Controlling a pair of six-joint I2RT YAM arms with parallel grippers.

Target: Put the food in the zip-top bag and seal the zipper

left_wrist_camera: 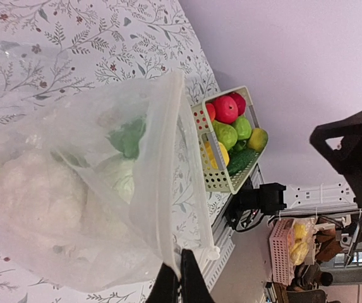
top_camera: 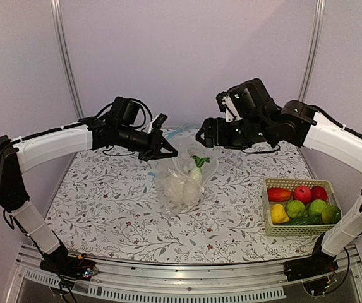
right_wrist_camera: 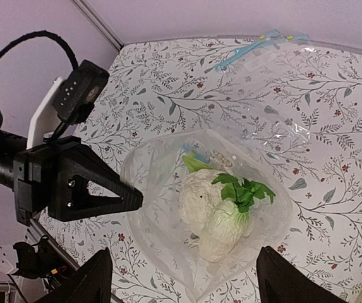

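Note:
The clear zip top bag (right_wrist_camera: 162,252) stands with its mouth spread. Inside it rest a pale white vegetable with green leaves (right_wrist_camera: 226,228) and another whitish, rounded vegetable (right_wrist_camera: 196,196) beside it. My left gripper is shut on the bag's rim, at the bottom of the left wrist view; from above, this gripper (top_camera: 175,153) is at the bag's upper left. Apart from the bag, above and to its right in the top view, my right gripper (top_camera: 203,136) is empty; its fingers (right_wrist_camera: 92,278) are spread wide in the right wrist view.
At the right of the table a beige basket (top_camera: 267,231) holds several fruits and vegetables. Blue-edged clear plastic (right_wrist_camera: 247,50) lies flat behind the bag. The table's front and left areas are clear.

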